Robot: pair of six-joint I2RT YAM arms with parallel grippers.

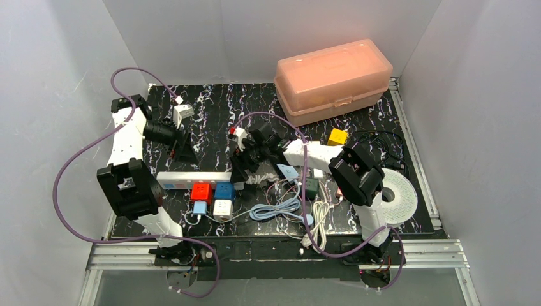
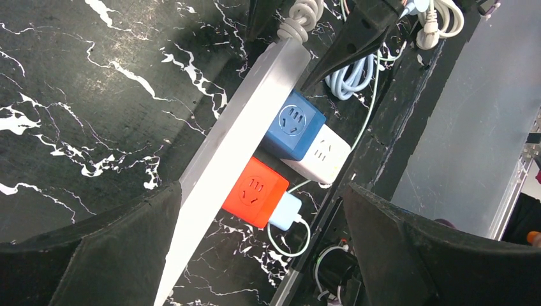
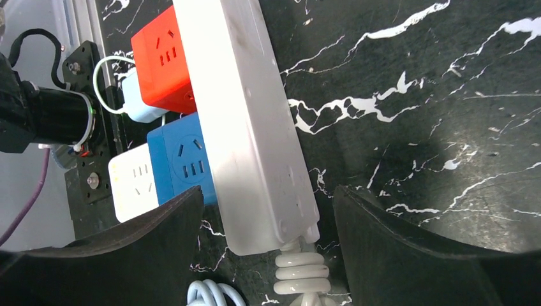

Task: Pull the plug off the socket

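Observation:
A long white power strip point(image 1: 191, 180) lies with red point(image 3: 161, 58), blue point(image 3: 180, 159) and white point(image 3: 133, 183) socket cubes along one side; a light blue charger point(image 2: 285, 210) is plugged by the red one. My right gripper point(image 1: 238, 167) hangs open over the strip's right end, where a coiled white cord point(image 3: 302, 273) leaves it; its fingers straddle that end in the right wrist view. My left gripper point(image 1: 180, 148) stands open above and behind the strip's left part, with nothing between its fingers.
Bundled cables point(image 1: 275, 210), small adapters and a white round disc point(image 1: 399, 197) crowd the right. A yellow cube point(image 1: 337, 138) and a large pink box point(image 1: 332, 76) stand at the back right. The back left table is clear.

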